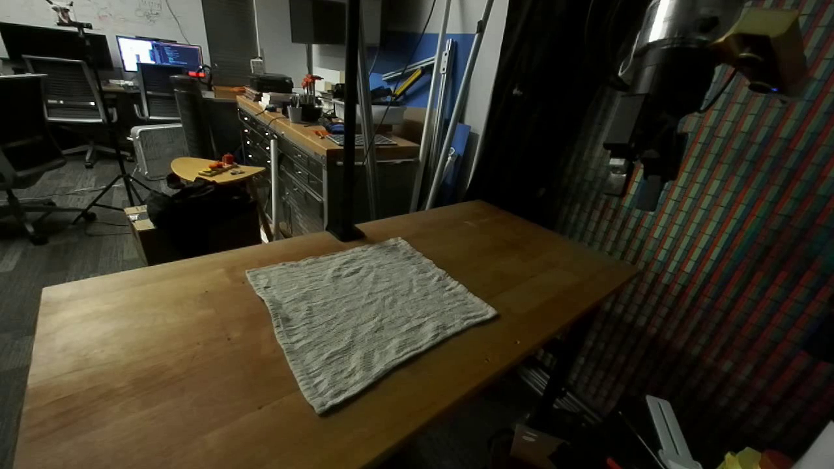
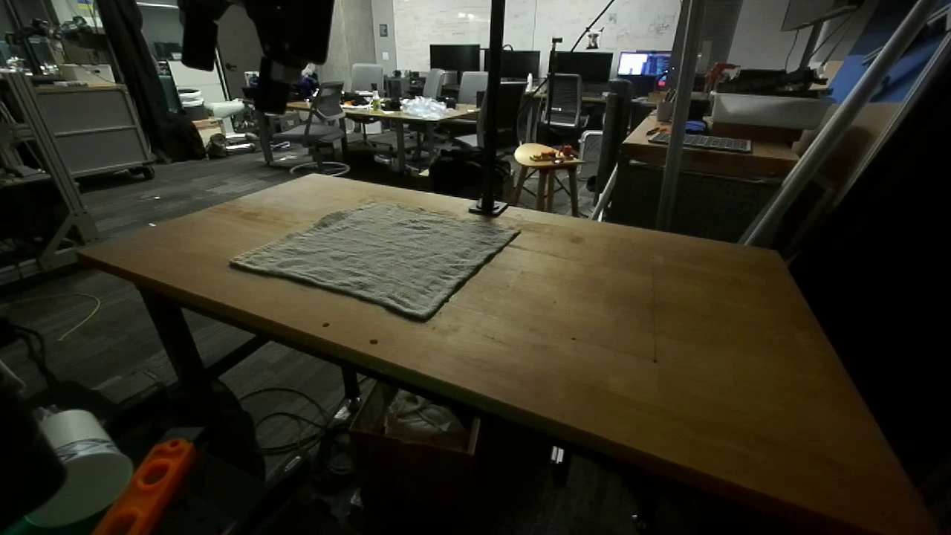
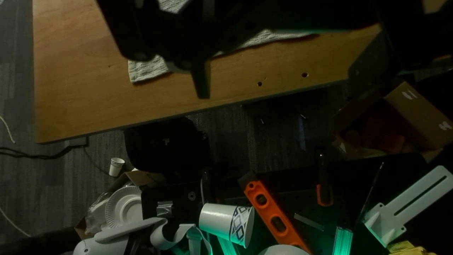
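Note:
A pale grey-white cloth [image 1: 371,312] lies spread out nearly flat on the wooden table [image 1: 141,352], lightly wrinkled, with all its corners visible. From the other side, exterior view 2 shows the same cloth [image 2: 379,254] near the table's far-left half. My gripper [image 1: 634,190] hangs high and well away from the cloth, past the table's right end in exterior view 1. It is open and empty, its two fingers apart. In the wrist view the dark gripper body covers most of the cloth, leaving one corner of the cloth [image 3: 146,70] in sight.
A black post [image 1: 344,230] rises from the table's back edge, close behind the cloth. Below the table's near edge lie an orange level [image 3: 276,212], a paper cup [image 3: 227,223] and a cardboard box [image 3: 420,114]. Much of the tabletop around the cloth is bare.

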